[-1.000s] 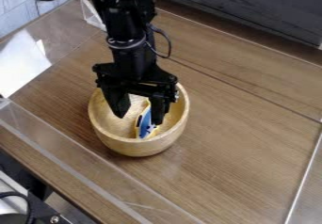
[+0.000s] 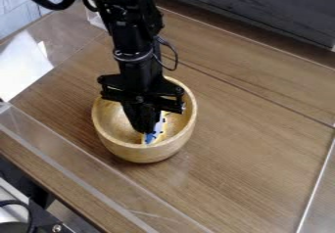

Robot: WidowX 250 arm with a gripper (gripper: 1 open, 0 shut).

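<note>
My black gripper (image 2: 147, 119) reaches down from the top left into a light wooden bowl (image 2: 131, 149), its fingers closed together over the middle of the bowl. A small blue and white object (image 2: 153, 136) lies in the bowl, largely hidden behind the fingers; I cannot tell whether any of it is held.
Bare wooden table (image 2: 249, 149) spreads to the right of the bowl. A dark grey wall (image 2: 236, 12) runs along the back. Clear panels edge the left front and far right, and a black cable shows at the lower left.
The fingers, earlier spread apart over the bowl, have closed together and now cover more of the blue and white object. The bowl stays in place.
</note>
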